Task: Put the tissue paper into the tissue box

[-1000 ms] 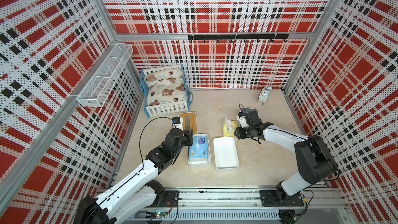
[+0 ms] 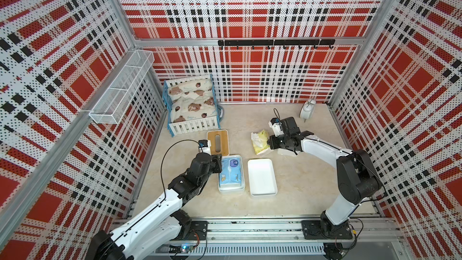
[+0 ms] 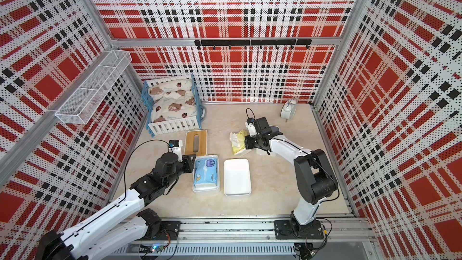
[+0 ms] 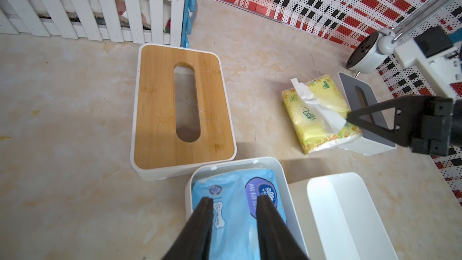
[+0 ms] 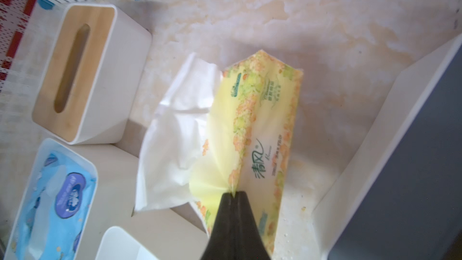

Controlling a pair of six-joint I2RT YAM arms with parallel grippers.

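The yellow floral tissue pack has a white sheet pulled partly from its top. My right gripper is shut on the pack's wrapper at one edge, and the pack tips towards that hold. Whether its underside touches the table cannot be seen. In the left wrist view the pack sits beside the grey-lidded box. An open, empty white box stands nearer the front edge. My left gripper is open, nothing between its fingers, over the box containing a blue wipes pack.
A white box with a slotted wooden lid stands behind the blue-pack box. Further back are a toy crib and an alarm clock. Bare table lies between the crib and the yellow pack.
The pack has shifted left and back, away from the empty box, and now tilts. The left arm has barely moved.
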